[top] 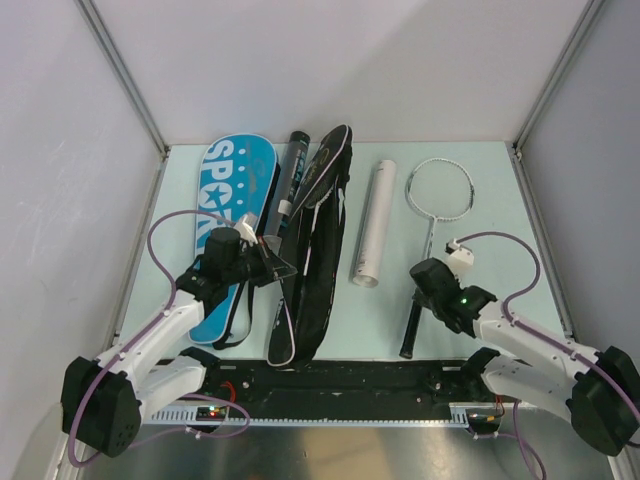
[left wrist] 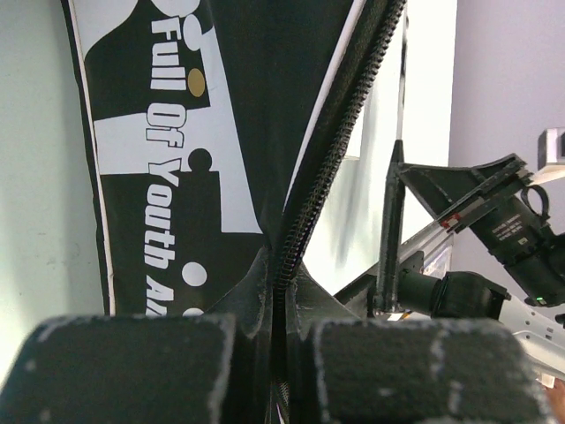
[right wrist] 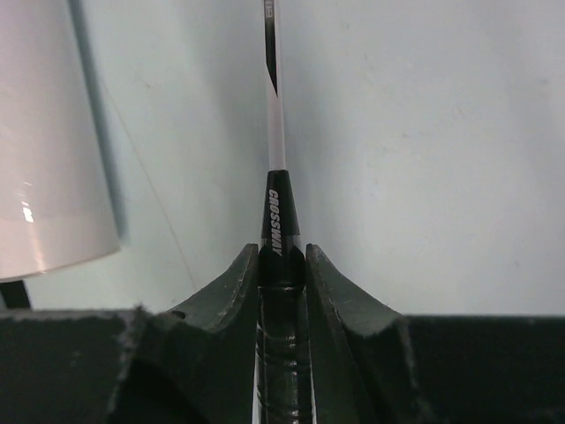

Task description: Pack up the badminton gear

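Note:
The black racket bag (top: 318,260) lies unzipped in the middle of the table. My left gripper (top: 282,272) is shut on its zippered edge; in the left wrist view the zipper runs into the left fingertips (left wrist: 277,318). A badminton racket (top: 439,190) lies on the right, head toward the back. My right gripper (top: 424,284) is shut on the top of its black handle, marked CROSSWAY (right wrist: 275,225). A white shuttlecock tube (top: 376,223) lies between bag and racket.
A blue SPORT bag (top: 225,180) and a dark tube (top: 290,170) lie at the left. The back right of the table around the racket is clear.

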